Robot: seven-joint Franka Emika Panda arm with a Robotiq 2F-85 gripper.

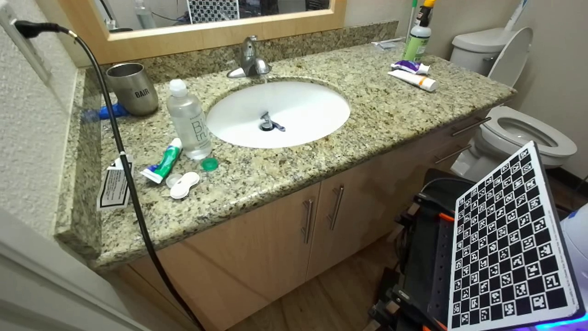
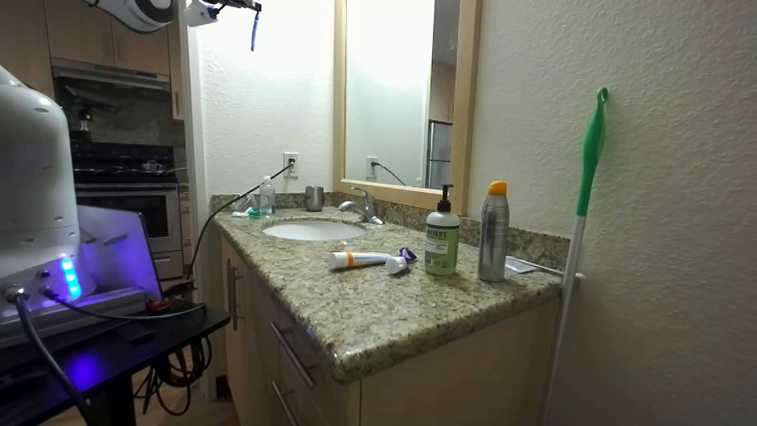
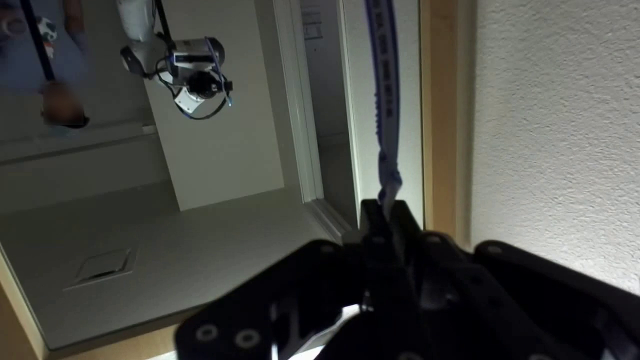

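In the wrist view my gripper is shut on one end of a thin blue strip-like thing [image 3: 387, 90] with pale lettering. The strip extends away from the fingertips, narrow and twisted where they pinch it. From the second exterior view, my gripper [image 2: 256, 7] is high at the top edge, well above the counter, and the blue strip [image 2: 255, 32] hangs down from it. The first exterior view does not show the gripper directly. What exactly the strip is, I cannot tell.
A sink [image 1: 325, 118] holding a small dark object [image 1: 278, 127] is set in the granite counter [image 1: 264, 171]. Left of it stand a clear bottle [image 1: 187, 124], a steel cup [image 1: 132, 91] and a green tube [image 1: 165, 160]. Tubes [image 1: 413, 80] and a soap bottle [image 2: 443, 245] occupy the right side.
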